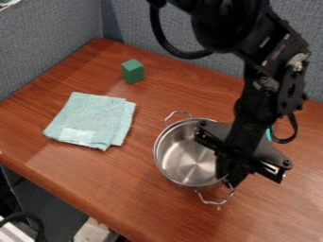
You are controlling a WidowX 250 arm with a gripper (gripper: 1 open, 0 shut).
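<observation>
A steel pot with two wire handles stands on the wooden table. My gripper is low at the pot's right rim, near the front handle; its fingertips are dark and overlapped, so whether it grips the rim cannot be made out. A folded pale cloth lies to the left, and a green block stands behind it. A turquoise object is mostly hidden behind the arm.
Padded grey walls line the back and left of the table. The front middle of the table is clear; its near left edge drops to a dark floor with cables.
</observation>
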